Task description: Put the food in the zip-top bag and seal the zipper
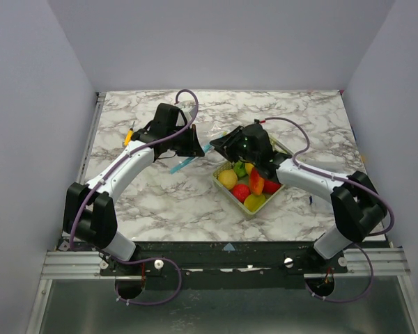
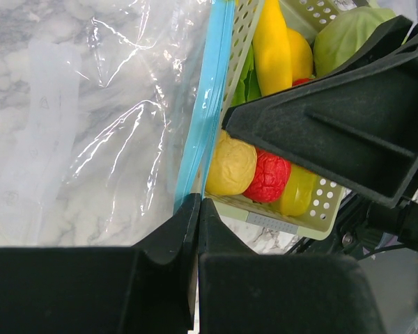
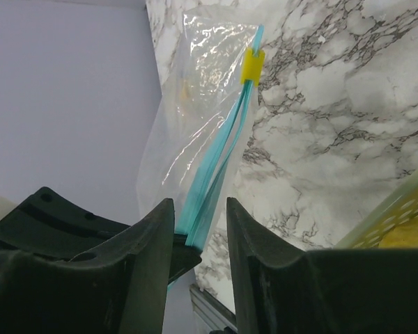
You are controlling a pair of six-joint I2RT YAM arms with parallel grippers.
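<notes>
The clear zip top bag [image 2: 118, 118] has a blue zipper strip [image 2: 205, 104] along its mouth. My left gripper is shut on the strip partway along it. Partway along it, my right gripper stands part open, its fingers [image 3: 155, 233] on either side of the strip and the bag not clamped. Farther along the strip sits a yellow slider [image 3: 251, 67]. No food shows in the visible part of the bag. Beneath my right arm the food lies in a basket: a yellow round piece [image 1: 228, 179], a red one [image 1: 241, 191], a lemon [image 1: 254, 202] and others.
The light green basket [image 1: 230, 198] stands right beside the bag, partly covered by my right gripper. Both grippers are close together over the strip. An orange-yellow item [image 1: 128, 137] lies at the left. The front of the marble table [image 1: 174, 219] is clear.
</notes>
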